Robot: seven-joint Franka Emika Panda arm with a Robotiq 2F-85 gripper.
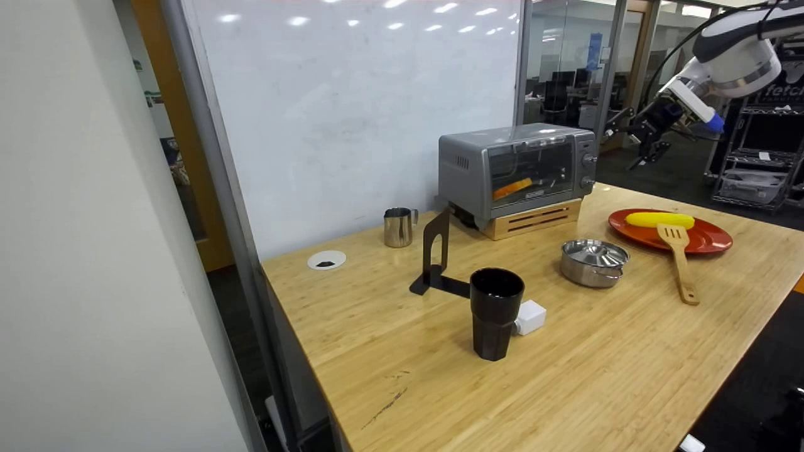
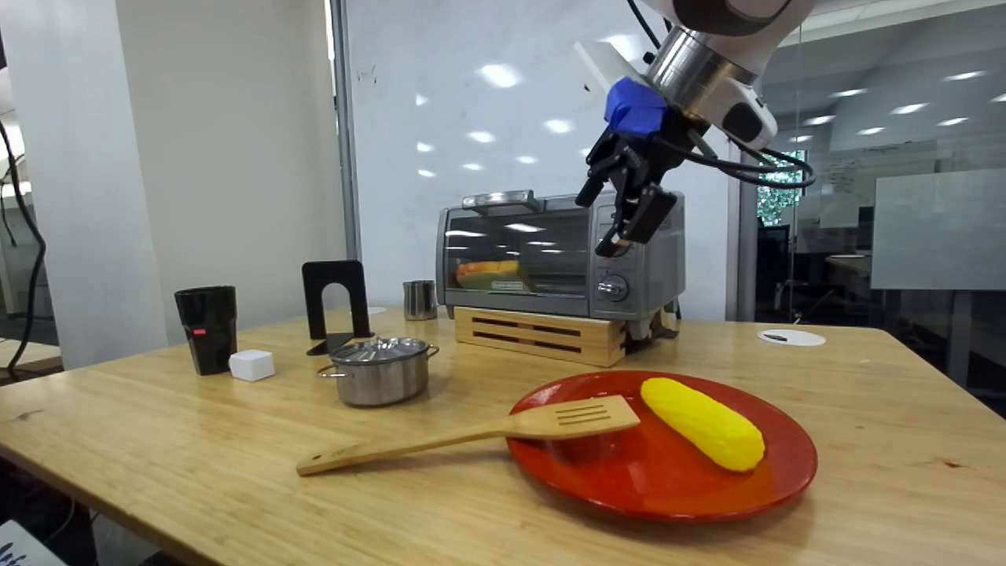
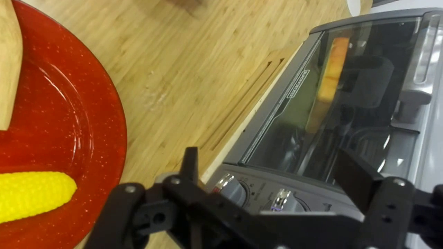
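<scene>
My gripper is open, its two fingers (image 3: 190, 164) wide apart with nothing between them. In the wrist view it lies over the control knobs (image 3: 232, 191) of the grey toaster oven (image 3: 373, 124). The oven's glass door is closed, and an orange-yellow item (image 3: 334, 68) shows behind it. Seen from exterior view 2, the gripper (image 2: 596, 223) hangs in front of the oven's (image 2: 665, 273) knob side, above the table. A red plate (image 2: 651, 490) holds yellow corn (image 2: 703, 424), and a wooden spatula (image 2: 443, 439) rests its slotted head on the plate.
A lidded steel pot (image 1: 593, 263) stands between the oven and the table's front. Farther left are a black cup (image 1: 494, 312), a white block (image 1: 531, 317), a black stand (image 1: 435, 252) and a steel pitcher (image 1: 397, 227). The front left of the table is bare.
</scene>
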